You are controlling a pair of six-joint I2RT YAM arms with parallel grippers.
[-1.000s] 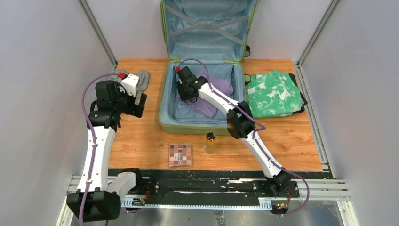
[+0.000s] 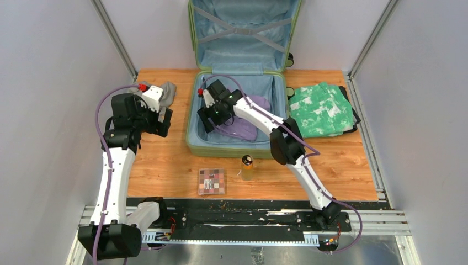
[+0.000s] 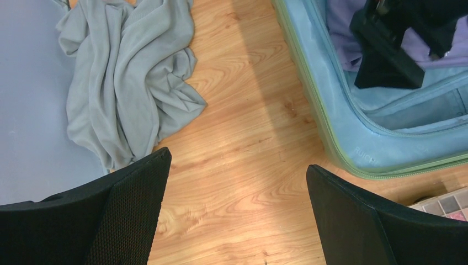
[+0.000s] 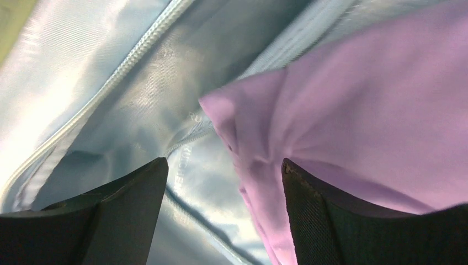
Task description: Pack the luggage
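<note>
The open suitcase (image 2: 198,143) holds a folded purple garment (image 2: 240,127). My right gripper (image 2: 208,118) is low inside its left part, open at the edge of the garment (image 4: 364,105), which reaches between and under the fingertips in the right wrist view. My left gripper (image 2: 164,122) hangs open over the wood left of the suitcase, nothing between its fingers; in the left wrist view a grey cloth (image 3: 127,83) lies beyond it.
A green patterned folded item (image 2: 320,110) lies right of the suitcase. A palette box (image 2: 211,181) and an orange bottle (image 2: 246,170) stand in front. Bare wood is free at front left and right.
My right gripper has moved left and toward the front within the suitcase. The left arm looks unchanged.
</note>
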